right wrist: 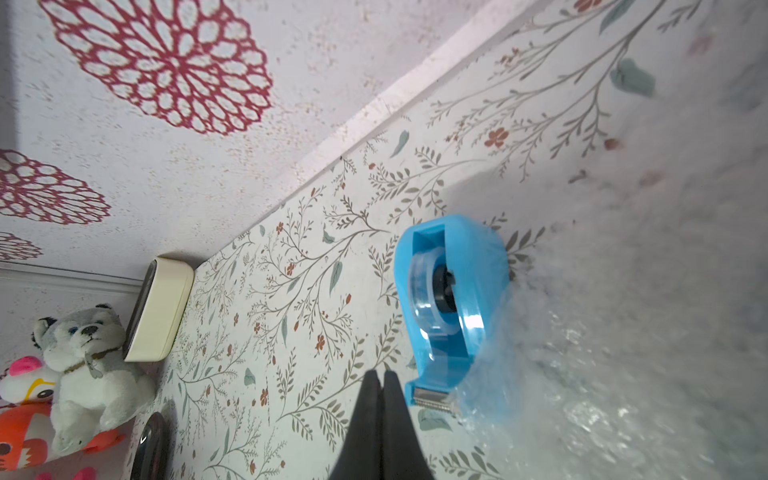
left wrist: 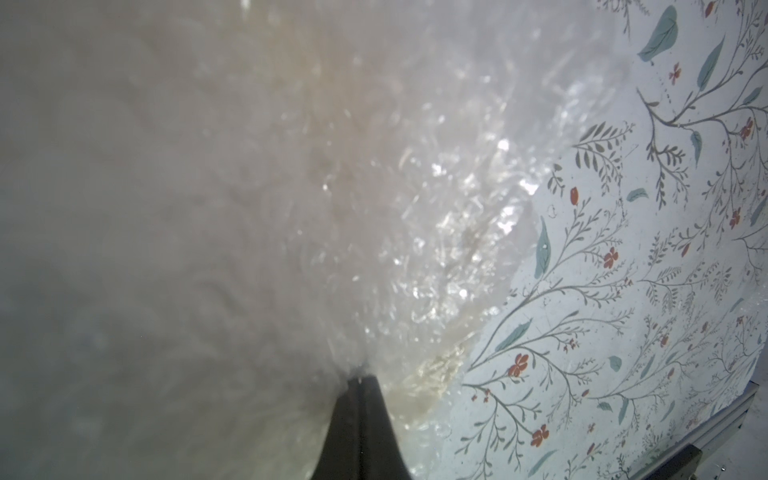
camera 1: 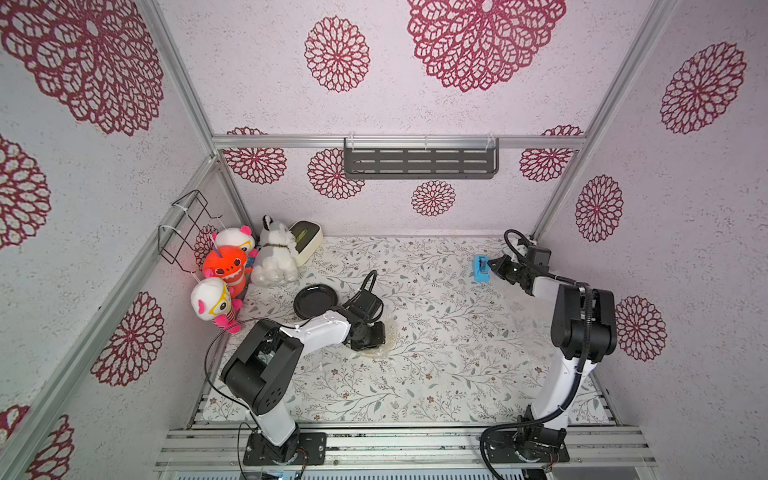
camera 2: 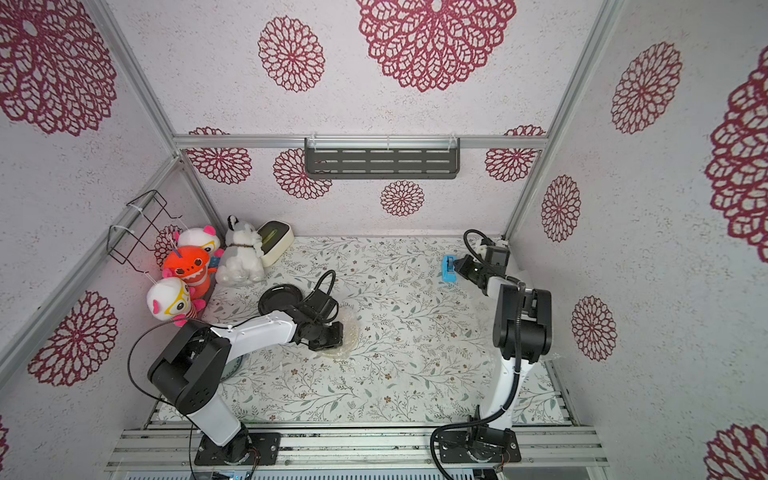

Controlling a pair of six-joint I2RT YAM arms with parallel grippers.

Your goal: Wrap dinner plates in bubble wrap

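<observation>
A bundle of bubble wrap (camera 1: 389,336) lies on the table under my left gripper. That gripper's fingers are together, their tips against the wrap; any plate inside is hidden. A dark plate (camera 1: 315,301) rests unwrapped behind the left arm. Toward the back right stands a blue tape dispenser (right wrist: 456,296), its clear roll and metal cutting edge showing. My right gripper is shut with nothing between its fingers, close to the cutter end but with the dispenser and tape outside them. More translucent bubble wrap (right wrist: 632,352) spreads along the dispenser's right side.
Plush toys (camera 1: 232,276) and a grey-white stuffed dog (camera 1: 274,254) crowd the left side, with a cream box (camera 1: 308,240) behind them. A grey rack (camera 1: 421,163) hangs on the back wall. The patterned table (camera 1: 440,360) is open in the middle and front.
</observation>
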